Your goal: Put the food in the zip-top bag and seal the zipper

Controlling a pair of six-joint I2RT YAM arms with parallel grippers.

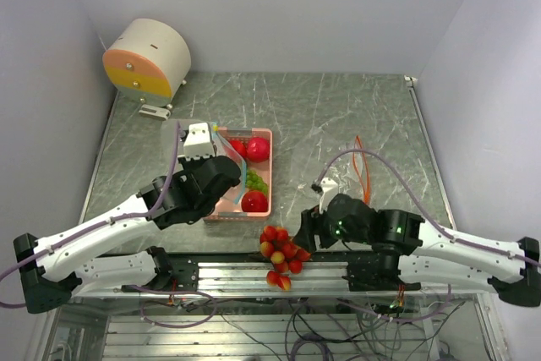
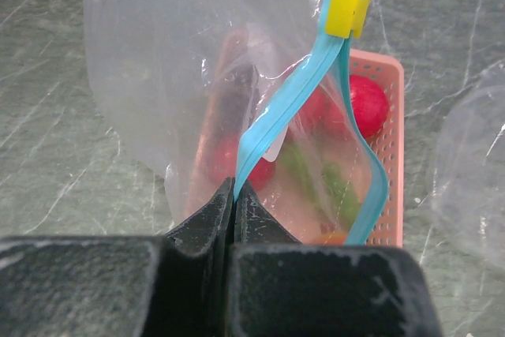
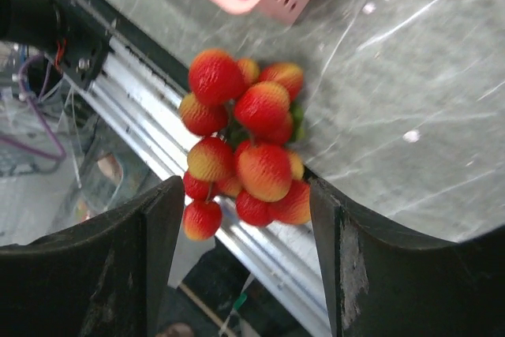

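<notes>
My left gripper is shut on the clear zip top bag by its blue zipper with yellow slider, held over a pink basket with red fruits and green grapes. My right gripper is open, low beside a cluster of red-orange fruits at the table's front edge; in the right wrist view they lie between and beyond its fingers, apparently not gripped.
A cream cylinder box stands at the back left. Clear plastic lies on the table right of the basket. The back right of the grey table is free.
</notes>
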